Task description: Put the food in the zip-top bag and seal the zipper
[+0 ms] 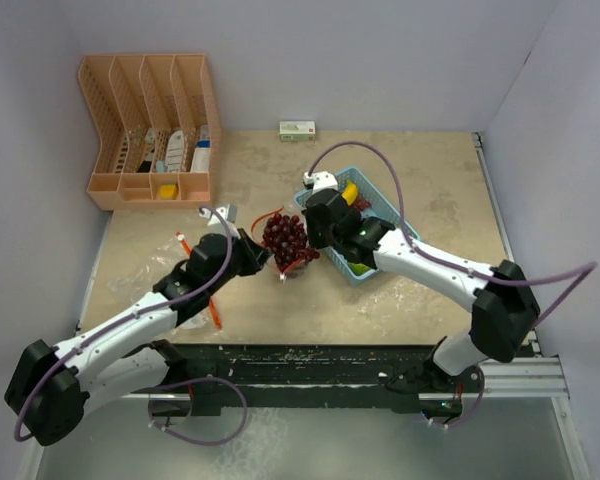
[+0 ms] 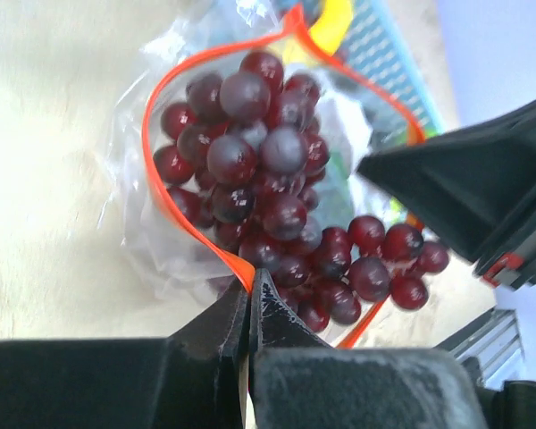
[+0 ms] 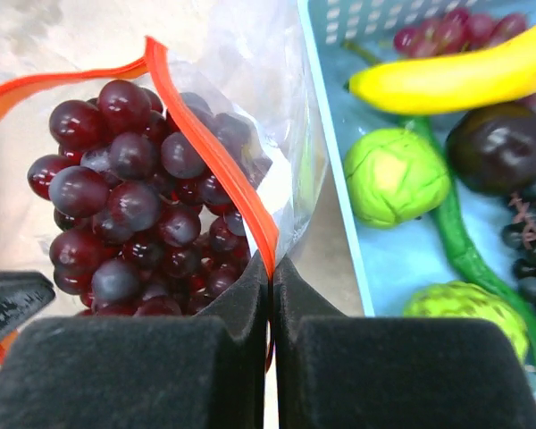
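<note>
The clear zip bag with its orange zipper rim holds a bunch of dark red grapes. Its mouth is spread wide between both arms, and some grapes bulge out at the near side in the left wrist view. My left gripper is shut on one side of the orange rim. On the opposite side, my right gripper pinches the rim, also shut, with clear film beside it. The bag's bottom is hidden behind the grapes.
A blue basket of toy food, including a yellow banana, stands right beside the bag, partly under my right arm. More clear bags with orange strips lie at left. A divided rack stands back left.
</note>
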